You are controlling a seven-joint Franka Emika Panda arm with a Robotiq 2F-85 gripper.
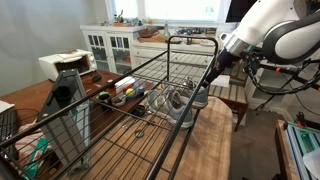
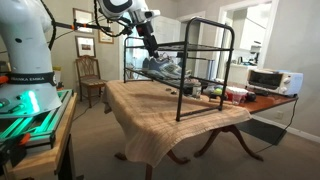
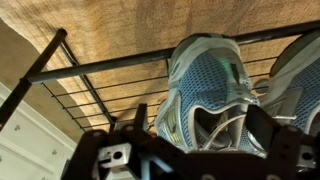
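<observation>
A pair of grey-blue sneakers (image 3: 208, 82) rests on the black wire shoe rack (image 1: 118, 142). In the wrist view one shoe is below and between my fingers, its toe pointing up the picture; the second shoe (image 3: 300, 76) is to its right and cut by the frame edge. My gripper is open, its two fingers set wide apart. From exterior view 2, the gripper (image 2: 151, 46) hangs by the rack's upper level, above the sneakers (image 2: 166, 68). Whether the fingers touch the shoe cannot be told.
The rack's upper rails and posts (image 2: 181, 75) stand close to the arm. Beneath lies a wooden table (image 1: 208, 145). A white toaster oven (image 2: 276, 82) and small items occupy the dark desk behind. The table's near part is clear.
</observation>
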